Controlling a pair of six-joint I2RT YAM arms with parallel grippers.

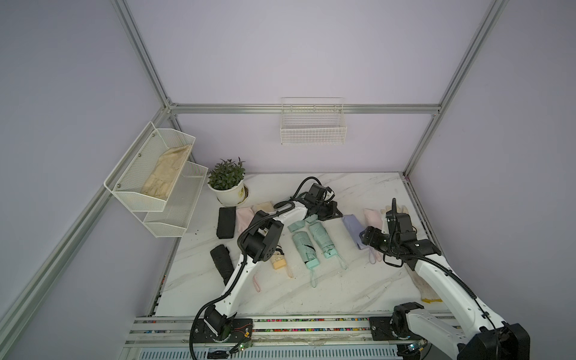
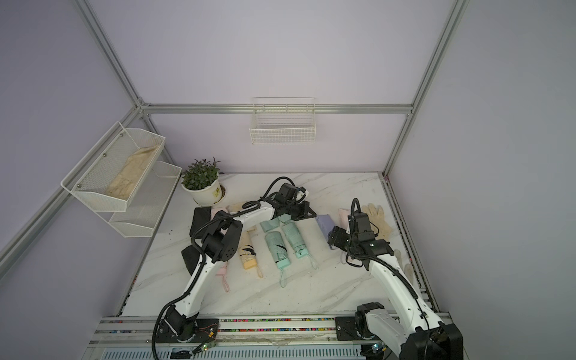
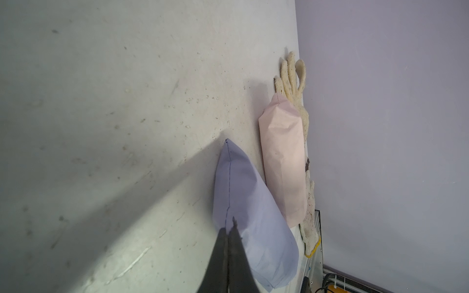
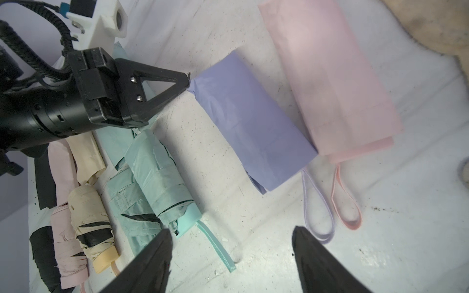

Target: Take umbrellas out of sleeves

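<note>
The purple umbrella sleeve (image 4: 256, 124) lies on the table with its lilac wrist loop (image 4: 326, 237) showing at the near end. At its far left corner, my left gripper is shut, and a gathered bit of cloth sits at its fingertips. The left wrist view shows the closed fingers (image 3: 234, 266) against the purple sleeve (image 3: 259, 214). My right gripper stands open, its fingers wide apart over bare table near the sleeve's loop end. Beside the purple one lies a pink sleeved umbrella (image 4: 337, 83) with a pink loop.
Unsleeved umbrellas in mint (image 1: 324, 240), beige (image 1: 278, 260) and black (image 1: 222, 264) lie to the left, with empty sleeves such as the black one (image 1: 226, 222) behind. A potted plant (image 1: 228, 183) stands at back left. Gloves (image 2: 376, 219) lie on the right. The front middle is clear.
</note>
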